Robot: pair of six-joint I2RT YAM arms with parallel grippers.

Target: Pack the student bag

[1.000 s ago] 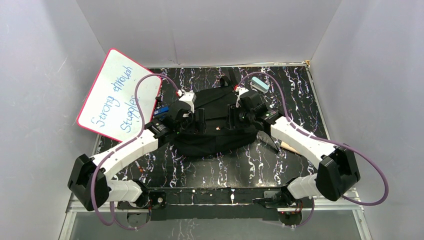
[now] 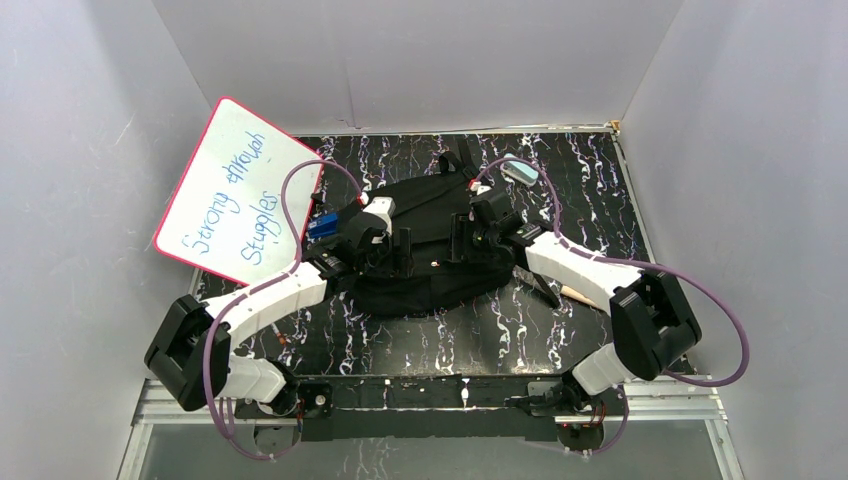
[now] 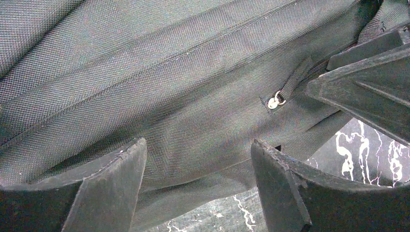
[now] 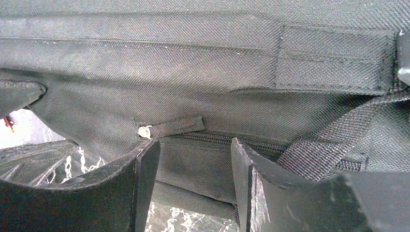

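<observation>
The black bag [image 2: 431,290] lies flat across the middle of the table, partly under both arms. Over its left part my left gripper stands open, with nothing held between its fingers. A silver zipper pull [image 3: 273,102] with a fabric tab shows just above the right one of those fingers. In the right wrist view, the same zipper pull [image 4: 144,131] lies above the left finger, its tab [image 4: 179,126] pointing right along the zipper. My right gripper is part open above the bag's front pocket, nothing gripped. The fingers of the two grippers face each other across the pull.
A whiteboard [image 2: 235,195] with handwriting leans at the left. A blue object [image 2: 323,225] sits between it and the bag. A light-blue box [image 2: 520,171] stands at the back right, and a wooden-coloured item [image 2: 580,297] lies right of the bag. The front table strip is mostly clear.
My left arm has come slightly down and forward to the right. My right gripper has shifted a little left toward the zipper pull. The bag looks unmoved.
</observation>
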